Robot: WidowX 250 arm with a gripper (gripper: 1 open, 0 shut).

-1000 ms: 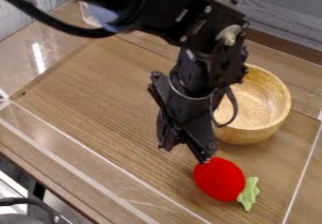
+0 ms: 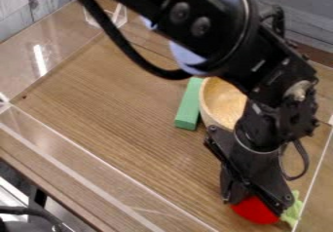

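My black gripper (image 2: pixel 244 177) is low at the lower right, its fingertips down over a red object with green leaves, like a toy strawberry (image 2: pixel 255 212). The gripper covers much of the red object; whether anything is between the fingers is hidden. A yellow bowl (image 2: pixel 219 97) stands behind the gripper, largely hidden by the arm.
A green block (image 2: pixel 188 104) lies just left of the bowl. The wooden tabletop (image 2: pixel 104 109) is clear on the left, with a raised edge along its far left.
My gripper has moved down and to the right onto the red object, which is now mostly covered. The arm now hides more of the bowl.
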